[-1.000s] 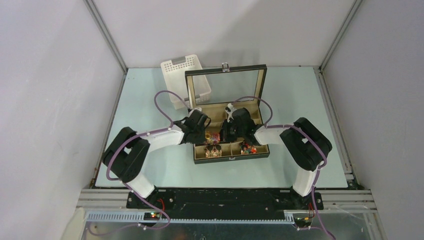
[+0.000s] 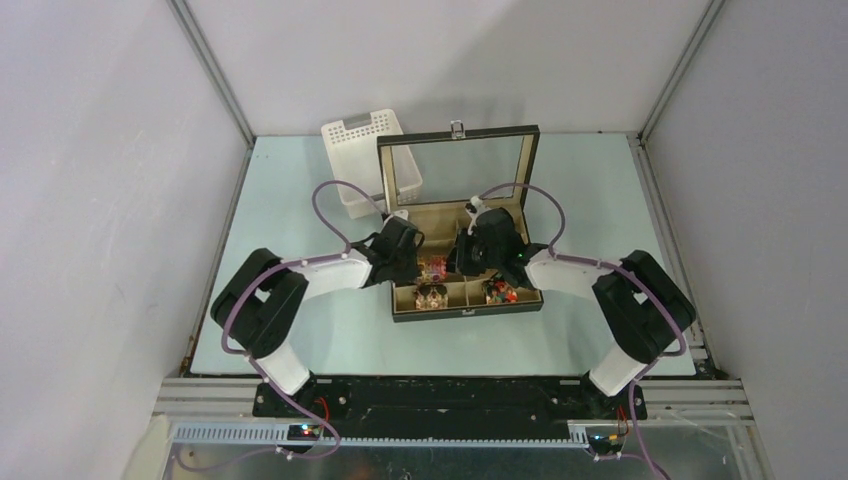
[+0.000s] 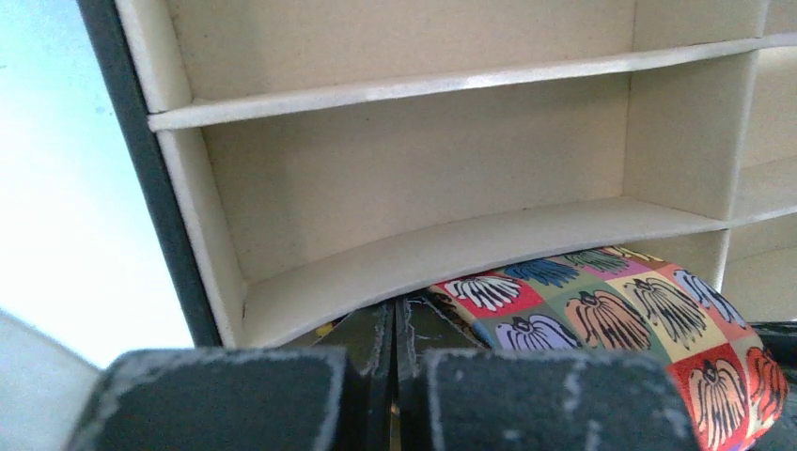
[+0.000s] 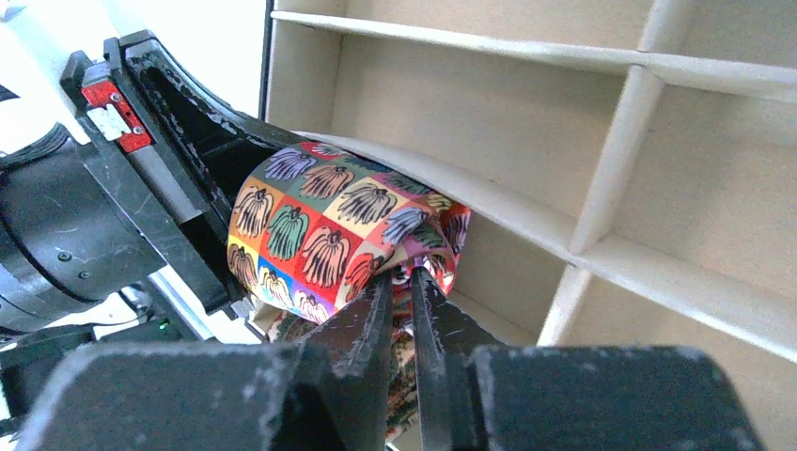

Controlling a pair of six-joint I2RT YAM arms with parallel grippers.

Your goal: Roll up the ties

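A rolled tie with bright patterned squares [image 4: 310, 221] sits in a left compartment of the open tie box [image 2: 465, 309], between the two grippers. My left gripper is shut, its fingertips down against the roll's side and partly hidden by it. Across from it, my right gripper is shut too, with its tips close to the roll's end. Whether any cloth is pinched in either one is hard to see. In the top view, another rolled tie [image 2: 431, 298] lies in the front left compartment and a red-and-dark rolled tie [image 2: 500, 291] in the front right one.
The box's raised windowed lid [image 2: 459, 133] stands at the back. Behind its left side leans a white basket [image 2: 360, 160]. Thin dividers [image 4: 601, 178] separate the compartments, several of them empty. Table on both sides is clear.
The box, its lid and both grippers have shifted slightly to the right. The right arm's elbow has swung outward to the right. The roll stays between the grippers.
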